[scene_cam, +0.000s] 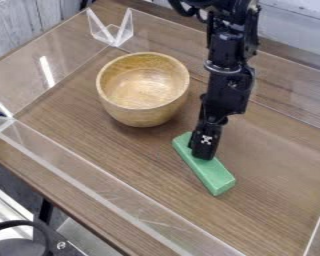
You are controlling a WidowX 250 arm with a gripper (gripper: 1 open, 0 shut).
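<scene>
My black gripper (203,145) reaches down from the top centre and sits low over a green rectangular block (212,174), at its upper end. The block lies slanted on the wooden table, its lower end toward the bottom right. The fingertips are dark and overlap the block's top; whether they touch it is hard to tell.
A large tan bowl (143,82) stands to the left of the arm. A clear plastic piece (111,30) is at the upper left. The table (83,160) is mostly bare around the block, with black cables at the bottom left.
</scene>
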